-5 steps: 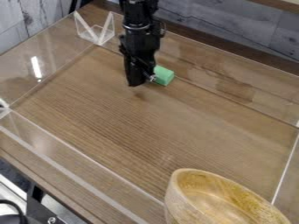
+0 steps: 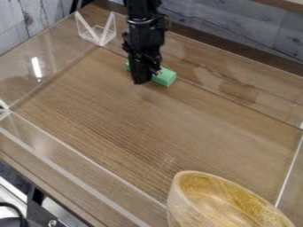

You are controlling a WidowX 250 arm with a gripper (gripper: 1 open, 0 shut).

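Observation:
My black gripper (image 2: 140, 71) hangs from the top of the camera view over the back middle of the wooden table. A small green block (image 2: 162, 77) lies at the fingers, partly behind them and extending to their right. Whether the fingers are open or shut on it cannot be seen clearly.
A large wooden bowl with a yellowish inside stands at the front right. Clear plastic pieces stand at the back left and left edge. A wall edge (image 2: 249, 27) runs along the back right. The middle and right of the tabletop are otherwise bare.
My gripper has shifted slightly, and the green block lies about where it was, with more of it now showing past the fingers.

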